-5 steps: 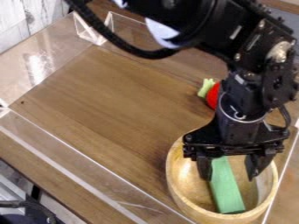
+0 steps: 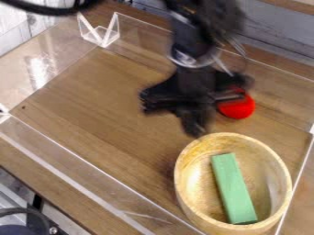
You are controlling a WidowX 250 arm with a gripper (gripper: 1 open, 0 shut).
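The black gripper (image 2: 194, 117) is motion-blurred above the wooden surface, up and left of the bowl; its fingers look close together, with nothing visible between them. A pale wooden bowl (image 2: 194, 188) at the lower right holds a long green block (image 2: 232, 186), lying on the bowl's floor. A red round object (image 2: 240, 106) sits behind the gripper to the right, partly hidden by it.
Clear plastic walls (image 2: 101, 29) border the wooden work surface (image 2: 98, 110). The left and middle of the surface are bare. A dark cable crosses the top left corner.
My gripper snapped shut at the bowl but missed the long green block. The gripper has left the bowl, moving up and to the left. The green block is still in the bowl, now fully in view.
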